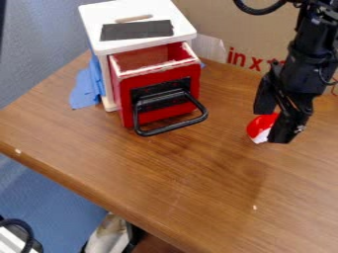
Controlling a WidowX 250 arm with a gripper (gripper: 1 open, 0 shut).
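My black gripper (283, 119) hangs on the right side of the table, low over a red and white object (260, 127) that it partly hides. Whether its fingers are touching the object or around it, I cannot tell. Left of it stands a red box (158, 71) with a black handle (172, 126) at the front, an open top section and a white top (137, 20) bearing a dark pad and a small wooden stick.
The wooden table (172, 198) is clear in front and at the left. A blue cloth (85, 89) lies left of the red box. A cardboard board (231, 25) stands behind. The table's left edge drops to blue floor.
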